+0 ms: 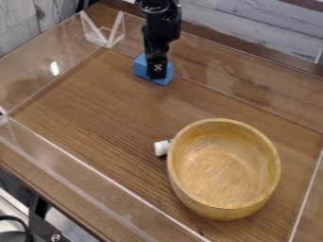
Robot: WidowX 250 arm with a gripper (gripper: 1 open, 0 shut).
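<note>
My black gripper [157, 64] hangs at the top centre of the camera view, open, its fingers down over a blue block [145, 76] on the wooden table [101, 123]. The gripper partly hides the block; whether they touch is hard to tell.
A large yellow bowl [222, 194] fills the lower right, with a small white cylinder [163, 147] at its left. Clear plastic walls line the left side, and a white wall stands at the back right. The middle and left of the table are clear.
</note>
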